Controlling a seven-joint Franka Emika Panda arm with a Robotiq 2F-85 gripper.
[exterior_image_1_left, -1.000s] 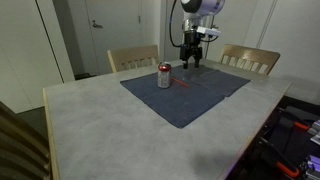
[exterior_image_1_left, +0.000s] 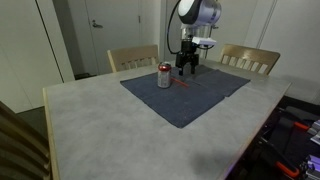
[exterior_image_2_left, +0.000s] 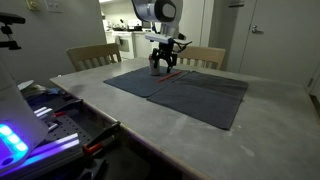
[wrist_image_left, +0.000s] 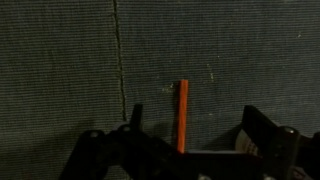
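Note:
A thin orange-red stick (wrist_image_left: 183, 112) lies on the dark cloth (wrist_image_left: 60, 70). In the wrist view my gripper is open, its fingers spread to either side of the stick's line with nothing held. In exterior view 1 the gripper (exterior_image_1_left: 187, 70) hangs low over the cloth, close to the stick (exterior_image_1_left: 181, 83). Whether the fingertips touch the cloth cannot be told. A red-and-white can (exterior_image_1_left: 164, 77) stands upright on the cloth, to the left of the gripper in that view.
The cloth covers part of a pale table (exterior_image_1_left: 100, 125), whose left side is bare in exterior view 1. Wooden chairs (exterior_image_1_left: 135, 57) stand along the far edge. A rounded object (wrist_image_left: 244, 142) shows partly behind the right finger in the wrist view.
Over the last second my gripper has come lower and shifted slightly left in exterior view 1, nearer the stick. The can and stick appear unmoved.

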